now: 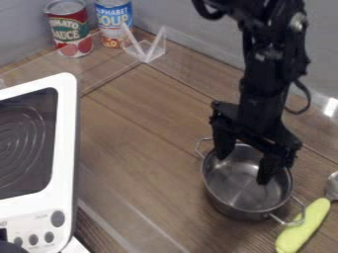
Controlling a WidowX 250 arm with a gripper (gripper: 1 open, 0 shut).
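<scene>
A black robot gripper reaches down over a steel pot on the wooden table, its two fingers apart and their tips inside or just above the pot's opening. Nothing shows between the fingers. The pot's far rim is partly hidden behind the gripper.
A white hot plate fills the left side. A metal utensil with a yellow-green handle lies right of the pot. A tomato sauce can and a soup can stand at the back left. The middle table is clear.
</scene>
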